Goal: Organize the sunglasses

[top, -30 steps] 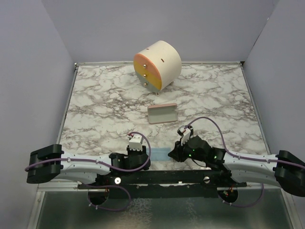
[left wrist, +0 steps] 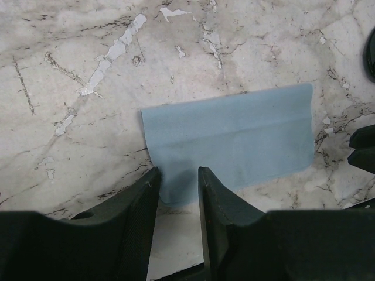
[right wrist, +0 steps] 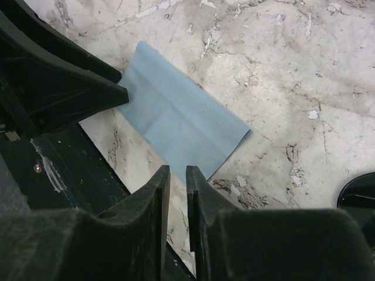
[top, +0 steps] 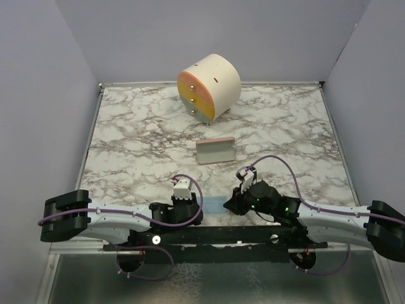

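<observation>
A pale blue cloth (left wrist: pixel 234 126) lies flat on the marble table. The tips of my left gripper overlap its left end in the left wrist view, parted with nothing held. My right gripper has a narrow gap between its tips, by the cloth's near right corner; no object shows between them. Beyond the cloth's right end, a dark rounded piece (right wrist: pixel 357 193), perhaps a sunglasses lens, is cut off by the frame edge. No whole pair of sunglasses can be made out. An open pinkish case (top: pixel 215 154) with a grey inside stands mid-table.
At the back stands a cream cylindrical cabinet (top: pixel 212 85) with a coloured front and round knobs. Marble tabletop (top: pixel 139 139) is clear to the left and right of the case. Both arms work close together at the front edge.
Over the last second, my left arm has shifted slightly to the right, toward the cloth. The right arm, cloth, case and cabinet look unmoved.
</observation>
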